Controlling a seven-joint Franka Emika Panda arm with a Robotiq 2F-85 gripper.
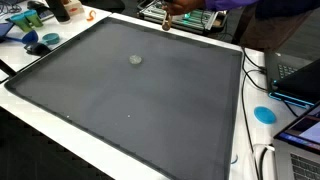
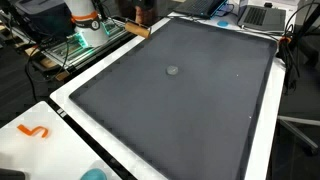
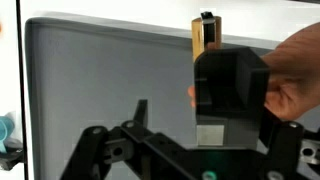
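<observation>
In the wrist view my gripper stands open, its left finger (image 3: 139, 114) apart from anything. A person's hand (image 3: 296, 75) holds a black block-like object (image 3: 230, 85) with a grey lower face in front of the fingers, nearer the right side; the right fingertip is hard to make out behind it. Beyond the block a light wooden piece (image 3: 205, 28) with a dark tip sticks out. A small round pale disc (image 1: 135, 60) lies alone on the grey tray (image 1: 150, 110), also seen in exterior view 2. Neither exterior view shows my fingers clearly.
Most of the tray is bare. Laptops (image 1: 298, 160) and a blue round item (image 1: 265, 115) sit along its right side in exterior view 1. Dark and blue items (image 1: 38, 48) crowd the far left. An orange item (image 2: 33, 131) lies off the tray.
</observation>
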